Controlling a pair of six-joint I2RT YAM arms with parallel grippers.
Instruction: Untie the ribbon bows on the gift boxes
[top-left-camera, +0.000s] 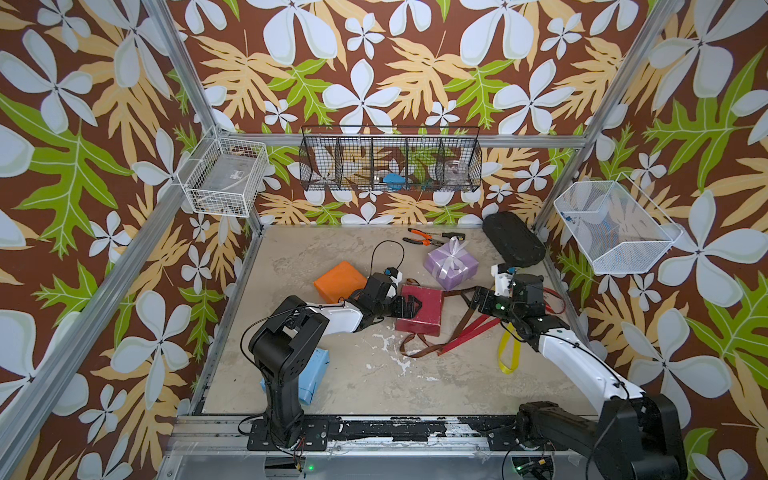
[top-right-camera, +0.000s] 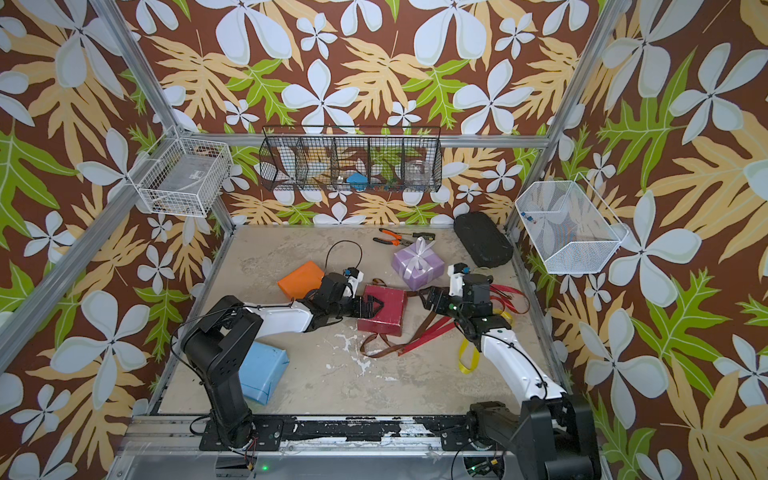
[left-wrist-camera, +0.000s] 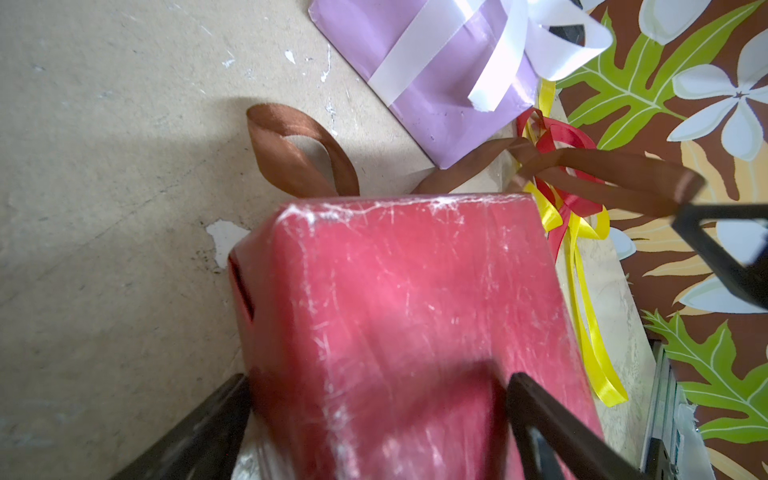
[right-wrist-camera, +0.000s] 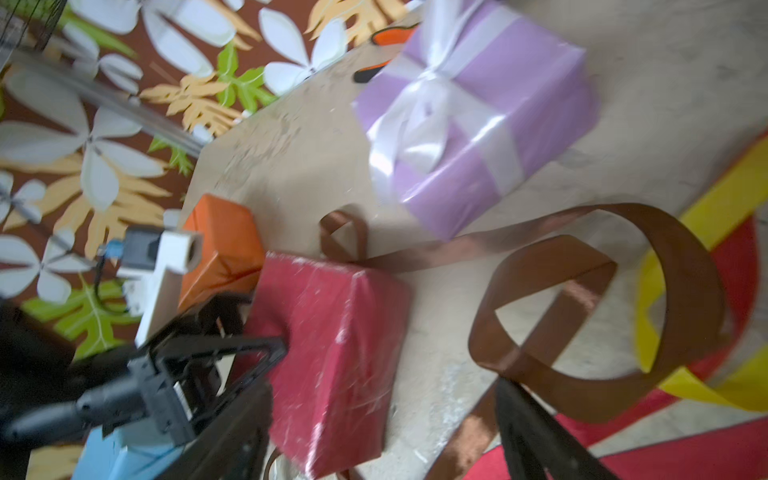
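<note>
The red box has no bow on it; my left gripper is open at it, fingers low around its near part in the left wrist view. My right gripper hangs right of the red box, open, above a loose brown ribbon. Nothing clearly shows between its fingers. The lilac box behind keeps its white bow. Red ribbons and yellow ribbons lie loose to the right.
An orange box and a blue box lie to the left. Pliers and a black case are at the back. Wire baskets hang on the frame. The front middle of the table is fairly clear.
</note>
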